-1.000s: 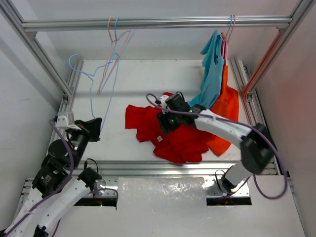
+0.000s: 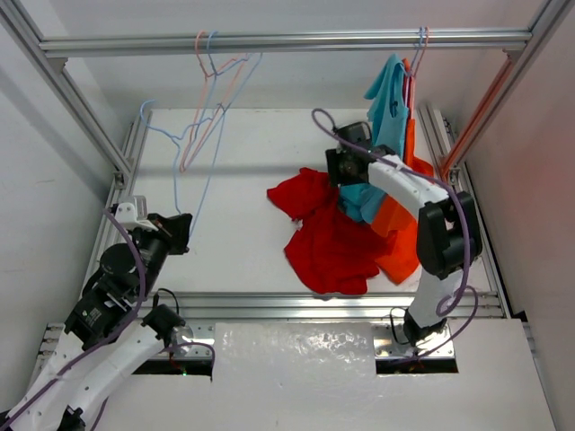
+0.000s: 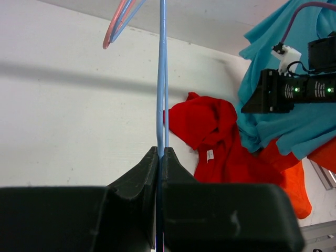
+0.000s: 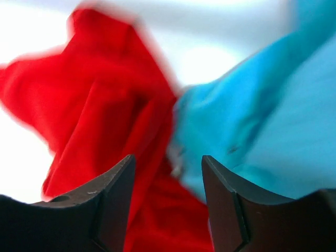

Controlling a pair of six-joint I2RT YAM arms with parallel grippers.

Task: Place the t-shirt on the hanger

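My left gripper (image 2: 186,233) is shut on the lower wire of a blue hanger (image 2: 177,175); in the left wrist view the blue wire (image 3: 161,94) runs up from between its fingertips. A crumpled red t-shirt (image 2: 328,238) lies on the white surface, its small white label (image 3: 210,155) showing. Over the shirt's far right side, against the hanging teal shirt (image 2: 388,112), my right gripper (image 2: 338,171) stands open. Its two fingers (image 4: 118,194) are apart in the right wrist view, with red and teal cloth beyond them and nothing gripped.
From the metal rail (image 2: 296,42) hang a pink hanger (image 2: 199,117) at the left and the teal shirt and an orange garment (image 2: 409,251) at the right. Bare white surface (image 2: 252,144) lies between the hangers and the red shirt.
My right gripper has gone from over the red shirt's middle to the far right, against the teal shirt. The red shirt's left edge has shifted right and bunched. The teal shirt's lower part is displaced.
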